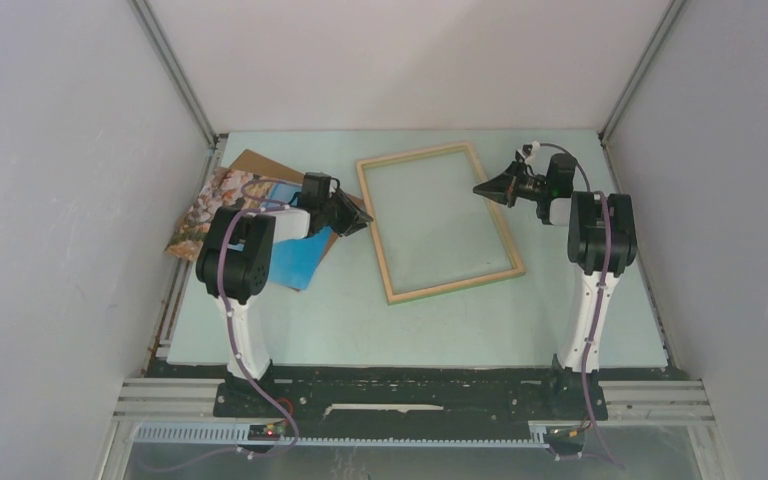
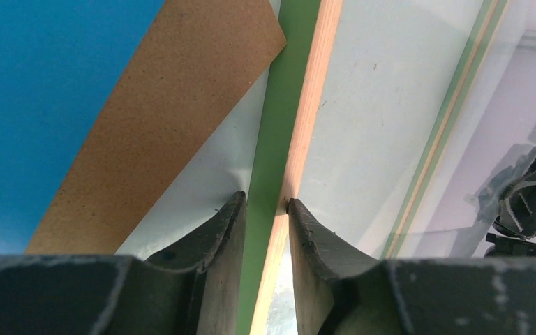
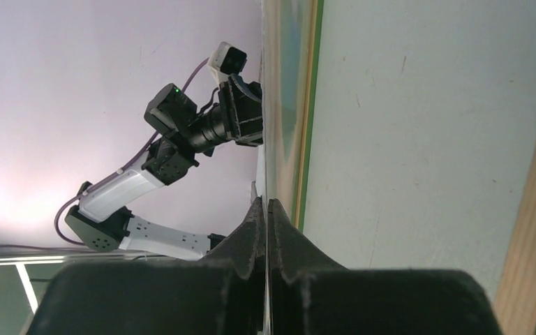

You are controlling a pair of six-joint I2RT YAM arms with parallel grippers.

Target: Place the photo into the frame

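The wooden frame (image 1: 446,289) with green sides lies mid-table, slightly tilted. My left gripper (image 1: 360,221) is at its left side; in the left wrist view its fingertips (image 2: 300,213) close on that side bar (image 2: 279,132). My right gripper (image 1: 479,190) is over the frame's right side; in the right wrist view it is shut, with a thin clear upright strip or sheet edge along the fingertips, hard to tell what. The photo (image 1: 195,225) lies at the left, partly under my left arm, with a blue sheet (image 1: 298,262) and brown board (image 1: 267,168).
The brown board's corner touches the frame's left bar in the left wrist view. Walls bound the table at back and sides. The table's front middle (image 1: 420,335) is clear.
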